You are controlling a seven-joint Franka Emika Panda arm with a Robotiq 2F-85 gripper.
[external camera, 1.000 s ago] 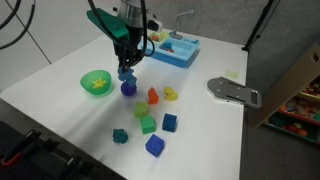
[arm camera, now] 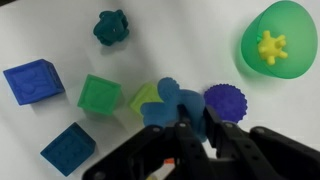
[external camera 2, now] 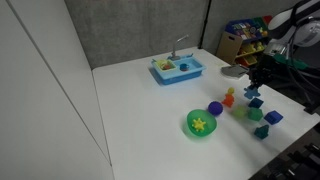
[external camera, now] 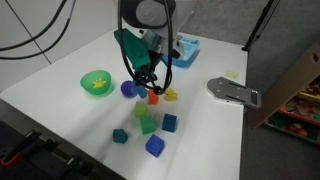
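A light-blue toy [arm camera: 178, 103] with rounded lobes is pinched in my gripper, which is shut on it. In exterior view 2 the blue toy [external camera 2: 252, 91] hangs below the gripper [external camera 2: 259, 79], over the loose toys. Seen from above, it covers part of a yellow-green block [arm camera: 147, 97], and a purple scalloped toy [arm camera: 226, 101] lies just to its right. The dark fingers hide part of the toy, and an orange piece mostly disappears behind the gripper in the wrist view.
A green bowl [external camera: 87, 87] holds a yellow piece [arm camera: 271, 47]. Green [external camera: 148, 125], teal [external camera: 169, 123] and blue [external camera: 155, 146] blocks and a dark teal toy [external camera: 120, 136] lie around the table. The blue toy sink [external camera 2: 190, 71] stands at the back, and a grey metal plate [external camera: 234, 93] lies right.
With the blue toy in its grasp, my gripper has moved right and toward the front in exterior view 1, away from the green bowl. The table toys show no clear movement.
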